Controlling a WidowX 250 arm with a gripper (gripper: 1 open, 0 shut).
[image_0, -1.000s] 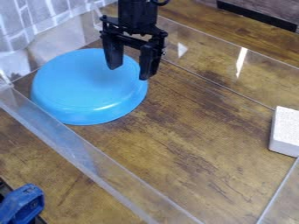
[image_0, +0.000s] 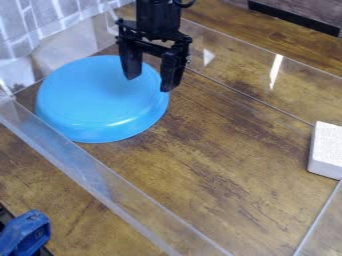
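The black gripper (image_0: 151, 62) hangs at the top centre over the back right part of a round light blue disc (image_0: 94, 100). Its two dark fingers point down and stand apart, with the disc's blue showing between them. I see nothing held between them; whether the tips touch the disc is unclear.
A white block (image_0: 325, 148) lies at the right edge. A blue object (image_0: 22, 236) is at the lower left corner. Clear transparent borders run along the left and right of the wooden surface (image_0: 201, 180). The middle and lower right of the wood are bare.
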